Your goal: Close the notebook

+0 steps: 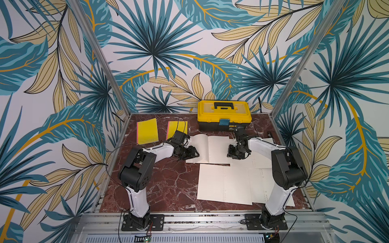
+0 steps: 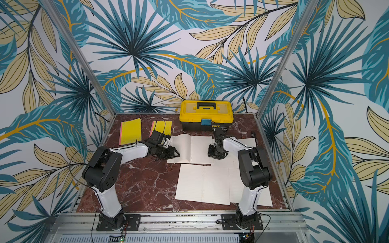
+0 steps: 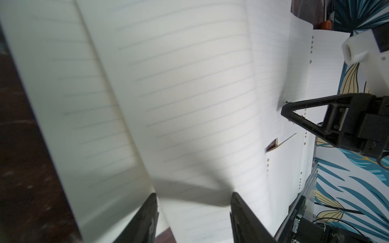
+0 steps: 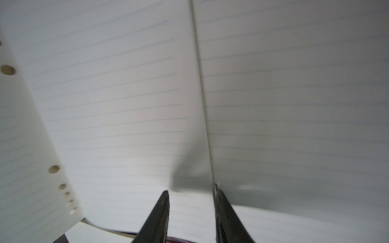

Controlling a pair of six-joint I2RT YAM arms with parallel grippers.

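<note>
The notebook (image 1: 218,149) lies open behind the middle of the table, lined pages up, its two halves on either side of a centre fold, the left one with a page bulging up. My left gripper is part open over its left half, near the outer edge of the pages (image 3: 194,93). Only paper and shadow show between those fingers, and touch cannot be told. Over the right half's outer edge my right gripper stands part open too. One of its fingers (image 4: 229,218) is beside the page edge, with the page (image 4: 121,133) showing between the fingers.
More lined paper (image 1: 224,184) lies spread in front and to the right. Yellow pads (image 1: 147,131) rest at the back left. Behind the notebook stands a yellow and black toolbox (image 1: 224,111). Bare red marble table (image 1: 166,186) shows at the front left.
</note>
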